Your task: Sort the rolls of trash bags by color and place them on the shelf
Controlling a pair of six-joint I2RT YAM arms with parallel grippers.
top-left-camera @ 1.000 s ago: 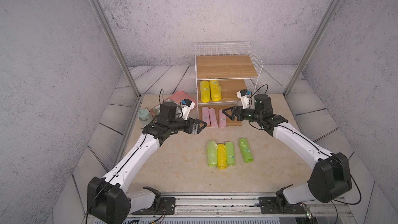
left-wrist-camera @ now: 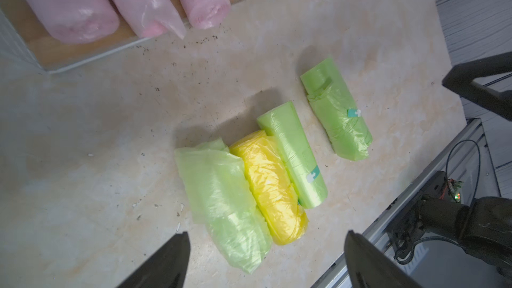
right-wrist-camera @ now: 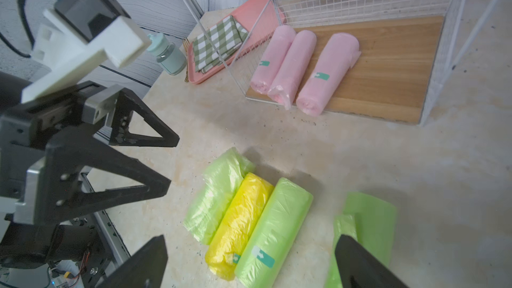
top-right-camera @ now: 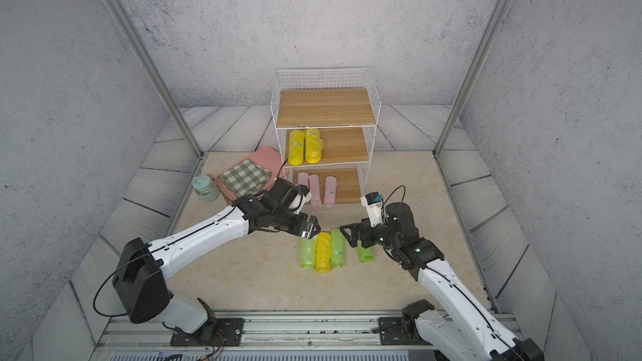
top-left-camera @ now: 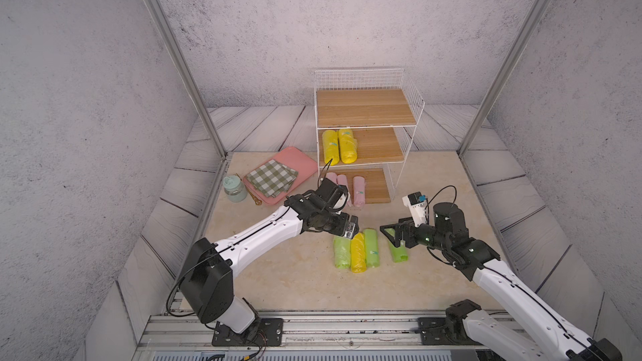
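Observation:
A white wire shelf holds two yellow rolls (top-left-camera: 339,147) on its middle board and three pink rolls (right-wrist-camera: 325,74) on its bottom board (right-wrist-camera: 389,69). Below, on the table, a yellow roll (left-wrist-camera: 269,186) lies between a crinkled pale green roll (left-wrist-camera: 224,202) and a smooth green roll (left-wrist-camera: 296,154). Another green roll (left-wrist-camera: 338,112) lies apart to the right. My left gripper (top-right-camera: 309,227) hangs open above the front rolls, nothing between its fingers. My right gripper (top-right-camera: 346,232) is open too, low over the right-hand green rolls, nothing between its fingers.
A pink tray (top-right-camera: 267,155) with a checked cloth and a jar (top-right-camera: 206,187) stand at the back left. The top board (top-right-camera: 325,107) is empty. Bare table surrounds the front rolls, and the bottom board has room on its right.
Both arms have come forward from in front of the shelf and down toward the front rolls, the left also moving rightward. The rolls look unmoved.

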